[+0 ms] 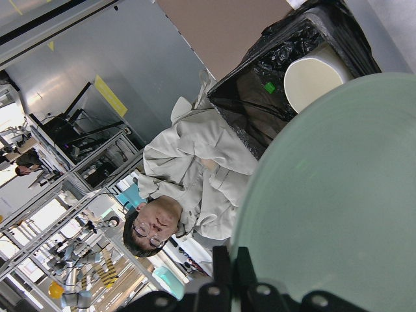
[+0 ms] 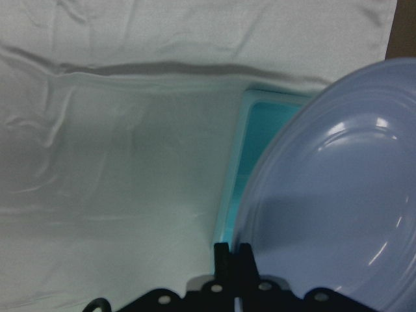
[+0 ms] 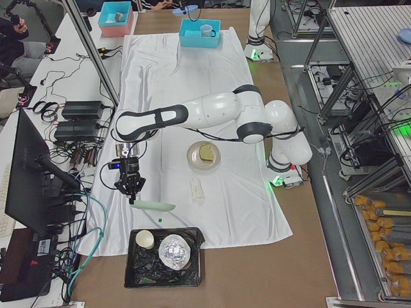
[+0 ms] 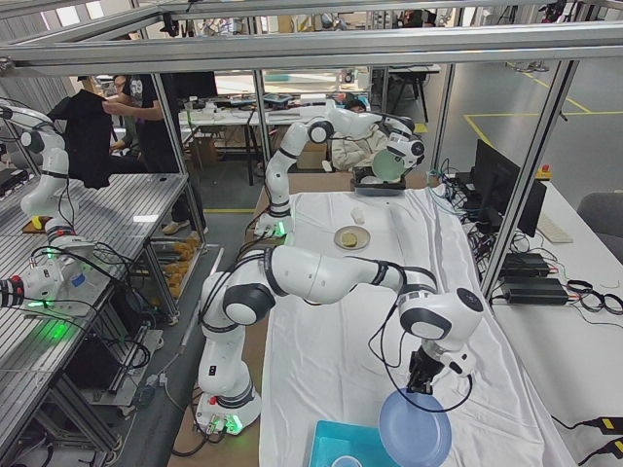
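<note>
My left gripper (image 3: 131,197) is shut on the rim of a pale green plate (image 3: 153,205), held just beside a black-lined tray (image 3: 137,276) containing a white cup (image 3: 144,239) and a crumpled foil item (image 3: 174,251). The green plate fills the right of the left wrist view (image 1: 331,195). In the camera right view my right gripper (image 4: 421,387) is shut on the rim of a blue plate (image 4: 415,428), beside a turquoise bin (image 4: 331,448); the right wrist view shows the plate (image 2: 338,201) partly over that bin.
A beige plate (image 3: 193,151) with a yellow piece (image 3: 206,152) and a small pale item (image 3: 197,188) lie on the white cloth (image 3: 180,70). Monitors and cables line one side. A seated person (image 1: 182,182) is beyond the black tray.
</note>
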